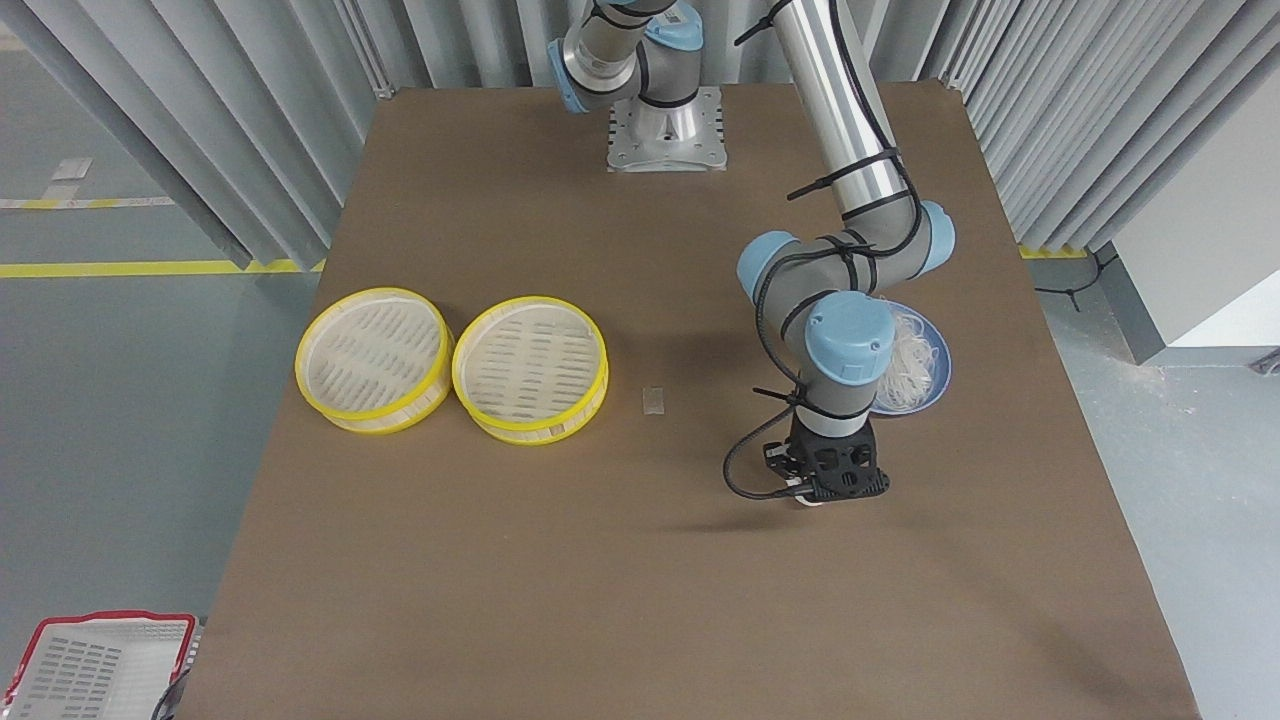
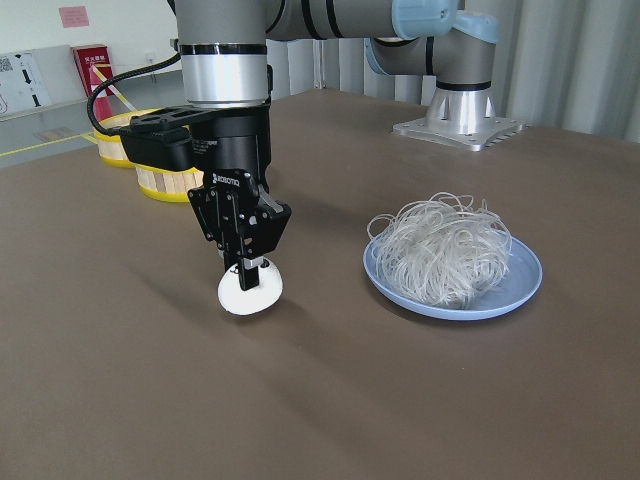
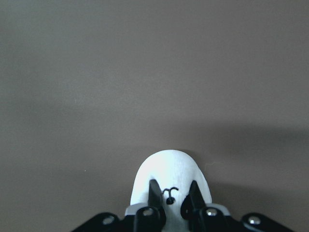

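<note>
My gripper [image 2: 246, 270] is shut on a white rounded piece [image 2: 232, 298] with a small black mark, held low over the brown table [image 1: 672, 600]; whether it touches the surface I cannot tell. In the wrist view the piece [image 3: 169, 166] sits between the two black fingertips. In the front view it is mostly hidden under the black gripper body [image 1: 840, 468]. A blue plate [image 2: 525, 285] with a pile of white noodle-like strands [image 2: 440, 250] lies beside the gripper.
Two yellow-rimmed round trays [image 1: 372, 355] [image 1: 528, 366] stand left on the table. The base of my own arm [image 1: 666, 150] is at the back. A red-rimmed basket [image 1: 102, 672] is beyond the left edge. The table's middle and front are clear.
</note>
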